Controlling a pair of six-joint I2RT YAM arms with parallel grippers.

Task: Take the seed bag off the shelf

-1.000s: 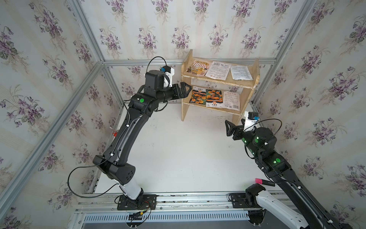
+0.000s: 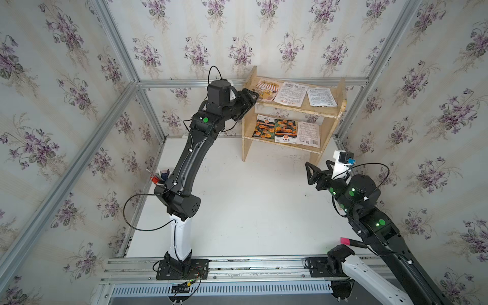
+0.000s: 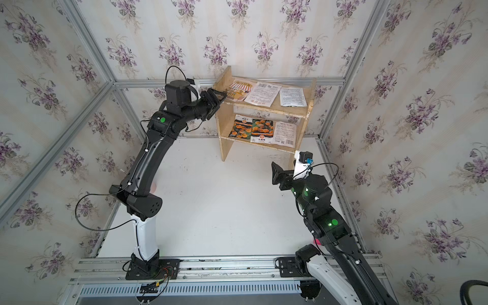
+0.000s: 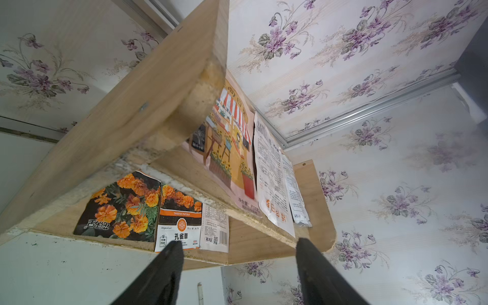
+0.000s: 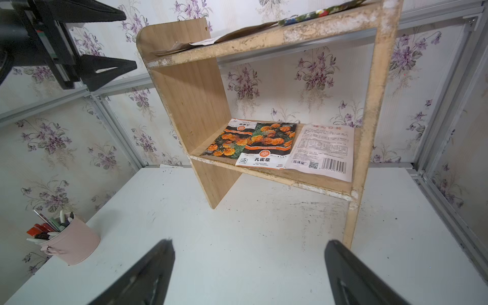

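On the top board of the wooden shelf (image 2: 328, 122), an orange seed bag (image 2: 267, 89) lies at the left end, with two pale text-covered seed bags (image 2: 291, 94) to its right. On the lower board are two marigold seed bags (image 5: 269, 144) and a pale back-side-up bag (image 5: 323, 150). My left gripper (image 2: 253, 95) is at the shelf's left upright, close to the orange bag; its fingers (image 4: 161, 274) stand apart with nothing held, and the bag (image 4: 231, 142) shows beyond the upright in the left wrist view. In front of the shelf's lower right, my right gripper (image 2: 311, 175) is open and empty.
A pink cup of pens (image 5: 73, 239) stands on the table at the left. A pink-and-black marker-like object (image 2: 353, 242) lies at the front right. The white table below and before the shelf is clear.
My left gripper has moved up and slightly right, from beside the lower part of the upright to the top board's left end. The right gripper has shifted slightly right.
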